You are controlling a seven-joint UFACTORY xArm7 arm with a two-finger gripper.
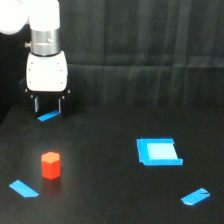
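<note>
A red hexagonal prism point(51, 165) rests on the dark table at the front left, with nothing touching it. My gripper point(48, 106) points down at the back left, well behind the prism. Its dark fingers look spread apart, and no object is visible between them. To the right, a white square point(161, 151) bordered by blue tape point(143, 152) lies flat with nothing on top.
Flat blue strips lie on the table: one strip point(23, 188) left of the prism, another point(195, 197) at the front right, and a third point(48, 116) near my gripper. Between prism and square the table point(100, 160) is bare. A dark curtain point(140, 55) hangs behind.
</note>
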